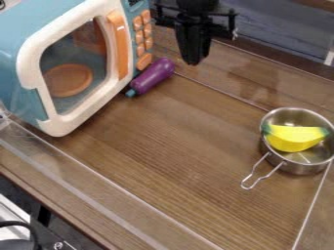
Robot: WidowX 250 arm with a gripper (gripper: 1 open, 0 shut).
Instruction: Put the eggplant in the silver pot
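The purple eggplant (152, 75) lies on the wooden counter, close against the right side of the toy microwave, its bluish-green stem end toward the viewer. Up and to the right of it, my black gripper (194, 57) hangs near the top edge of the view, clear of the eggplant. Nothing is visible in its grasp, but its dark fingers blend together, so their opening is unclear. At the right edge stands the silver pot (294, 168), a yellow banana-like item (295, 138) inside it and its wire handle pointing down-left.
A blue and white toy microwave (59, 122) with orange parts fills the upper left, an orange round piece (68, 79) inside its opening. Bare counter (170, 156) stretches between the microwave and the pot. A wall bounds the back.
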